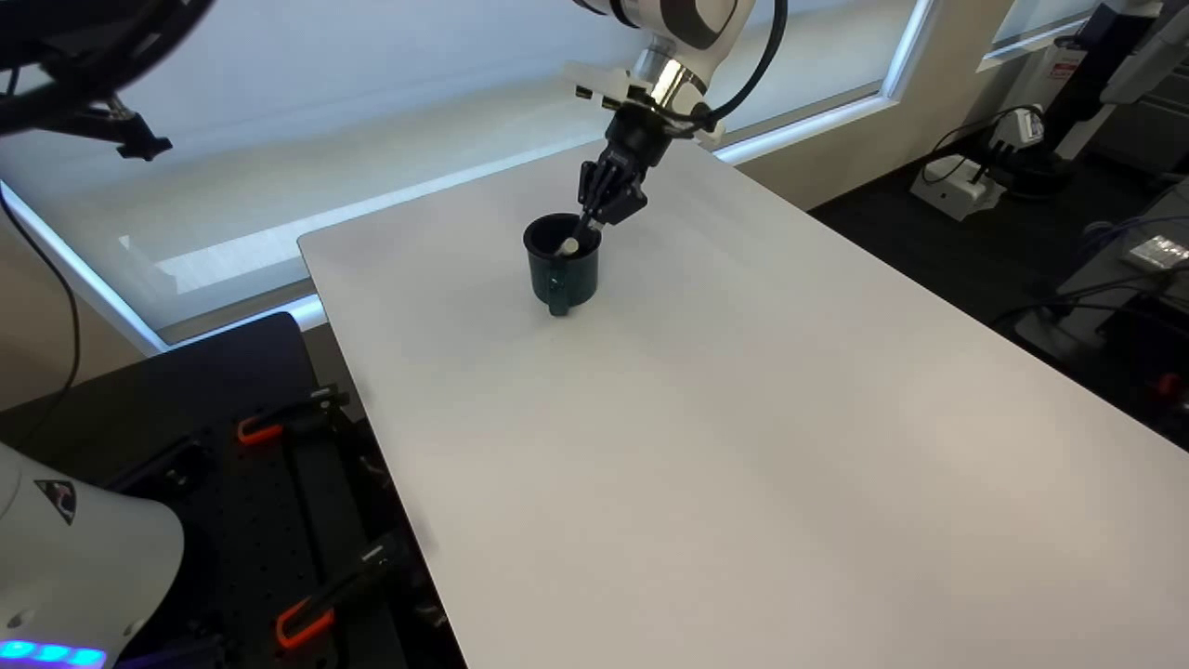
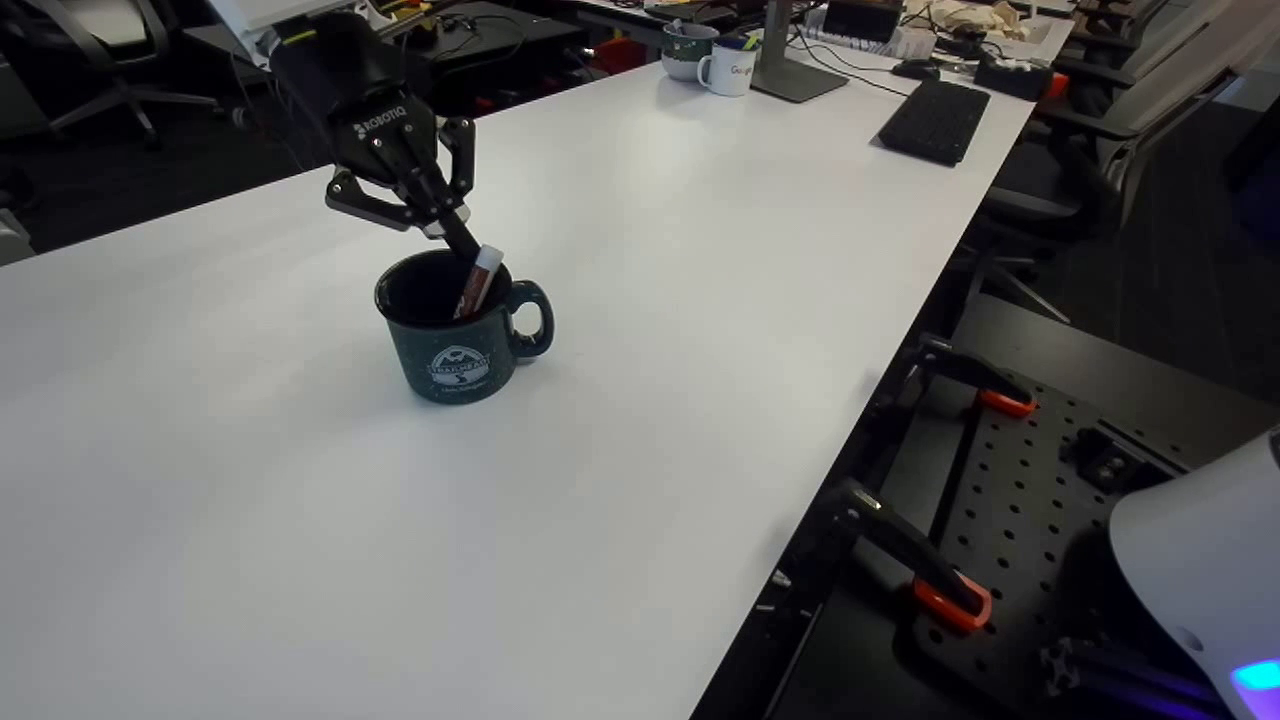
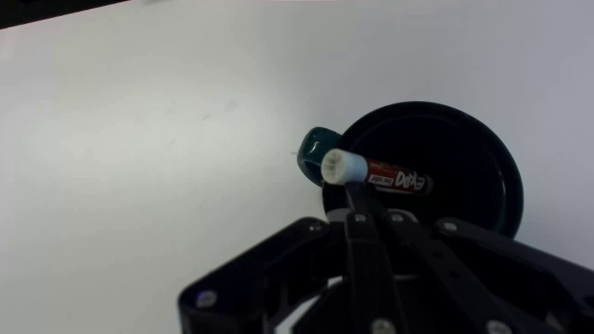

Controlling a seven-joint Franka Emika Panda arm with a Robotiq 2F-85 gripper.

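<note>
A dark green mug (image 1: 559, 281) stands upright on the table, its speckled side (image 2: 450, 356) bearing a white logo in the second exterior view. Inside it leans a marker (image 2: 477, 286) with a white end and a dark red label. In the wrist view this marker (image 3: 384, 175) reads EXPO, and its white end rests by the rim near the handle (image 3: 316, 150). My gripper is shut, its fingertips reaching over the mug's opening right beside the marker. Nothing shows between the fingers. Whether they touch the marker, I cannot tell.
The white table (image 1: 725, 446) is clear around the mug. Far off, a white mug (image 2: 728, 70), another cup (image 2: 687, 50), a monitor stand (image 2: 798, 79) and a keyboard (image 2: 936, 120) stand at the table's end. A window ledge borders the table behind the arm.
</note>
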